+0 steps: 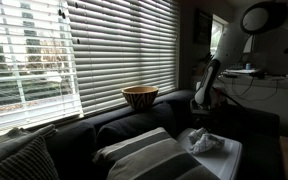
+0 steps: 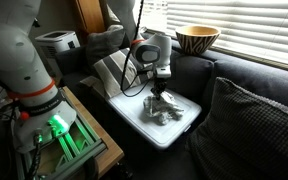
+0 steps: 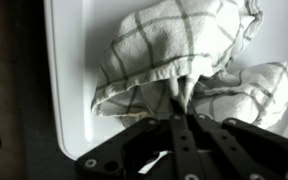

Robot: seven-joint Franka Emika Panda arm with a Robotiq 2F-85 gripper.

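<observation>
A pale cloth with green checks (image 3: 144, 50) lies crumpled over a white tray-like surface (image 3: 76, 90) in the wrist view. My gripper is shut on a narrow fold of this cloth, which rises to its fingertips; most of the cloth spreads out on both sides. From exterior view 2, my gripper (image 2: 161, 88) is over the cloth (image 2: 164, 111), most of which rests on the white surface (image 2: 134, 121). Exterior view 1 has the cloth (image 1: 206, 141) on that surface, below the dark gripper.
A patterned bowl (image 1: 140, 97) stands on the sofa back by the window blinds. Striped pillows (image 1: 156, 158) lie beside the white surface, and a dark cushion (image 2: 242, 118) lies on its other side. Bare white surface surrounds parts of the cloth.
</observation>
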